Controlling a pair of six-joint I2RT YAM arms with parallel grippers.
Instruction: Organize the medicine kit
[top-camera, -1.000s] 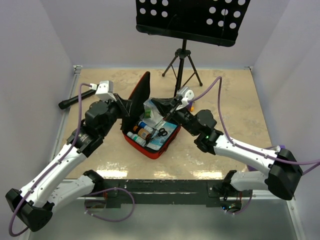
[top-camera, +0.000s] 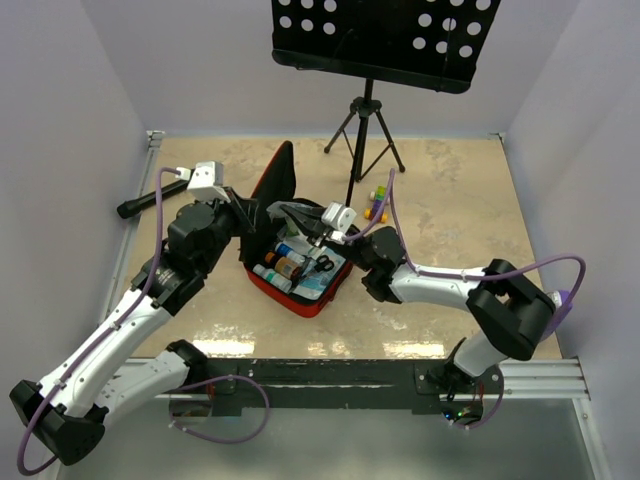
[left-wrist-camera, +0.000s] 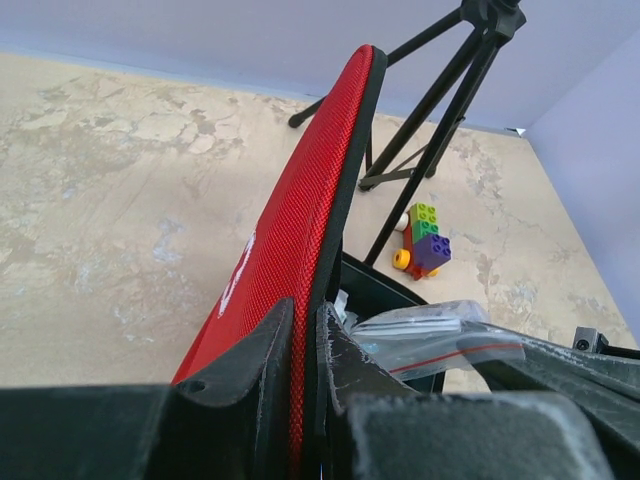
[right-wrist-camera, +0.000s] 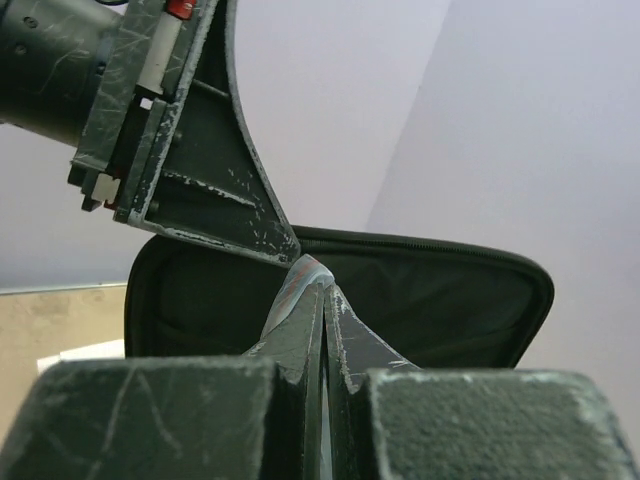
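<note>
The red medicine kit (top-camera: 309, 309) lies open on the table, its black-lined lid (top-camera: 277, 182) raised. My left gripper is shut on the lid's edge, which runs between its fingers in the left wrist view. Over the back of the open kit, my right gripper (top-camera: 282, 208) is shut on a thin clear plastic bag (left-wrist-camera: 440, 340), whose red-striped seal shows in the left wrist view. In the right wrist view, part of that bag (right-wrist-camera: 300, 280) pokes up at the fingertips, close to the left gripper. Inside the kit are bottles (top-camera: 284, 266) and black-handled scissors (top-camera: 323, 263).
Behind the kit stands a black music stand (top-camera: 363, 110), its leg close to the kit's back corner. Toy blocks (left-wrist-camera: 425, 240) sit right of that leg. A black cylinder (top-camera: 140, 200) lies at the far left. The table's right side is mostly clear beyond my right arm.
My right gripper has moved left and slightly down with the bag, closer to the lid. The left gripper shifted slightly left with the lid.
</note>
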